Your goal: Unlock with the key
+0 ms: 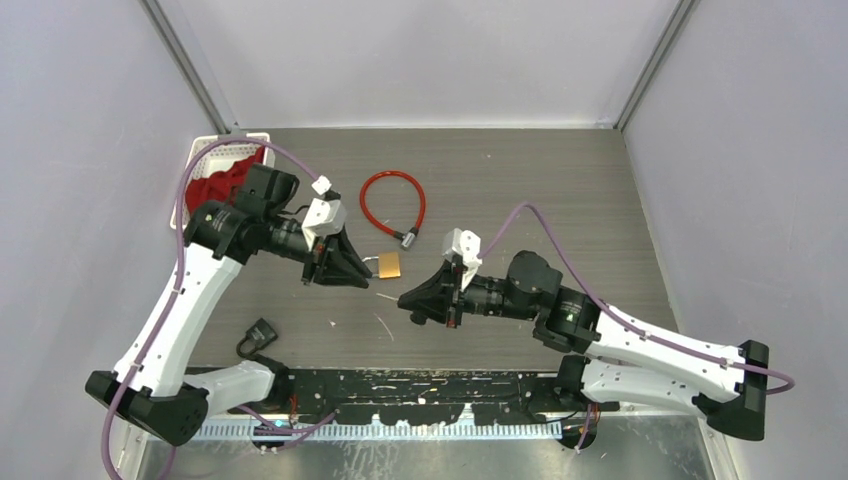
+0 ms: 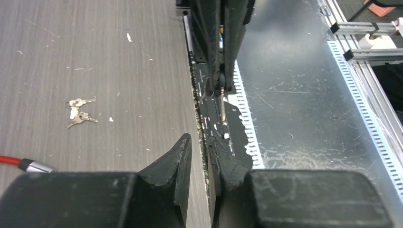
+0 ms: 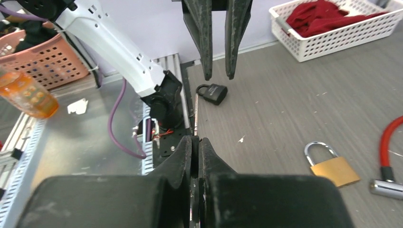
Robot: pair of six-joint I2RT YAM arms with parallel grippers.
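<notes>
The black padlock point(image 1: 258, 337) lies on the table at the front left, its shackle pointing towards the front edge. In the right wrist view the padlock point(image 3: 215, 94) rests below and beyond the left fingers point(image 3: 207, 57); I cannot tell whether its shackle is released. My left gripper point(image 1: 366, 279) hangs above the table, partly open, with an empty gap between its fingertips. Facing it from the right, my right gripper point(image 1: 403, 301) is shut on a thin key point(image 3: 196, 114). That key point(image 2: 223, 109) sticks out past the fingertips into free air.
A brass padlock point(image 1: 389, 265) sits just behind the grippers. Further back lies a red cable lock point(image 1: 421, 200). Loose keys point(image 2: 81, 112) are on the table. At the back left stands a white basket point(image 1: 258, 137) with red cloth point(image 1: 215, 188). The table's right side is clear.
</notes>
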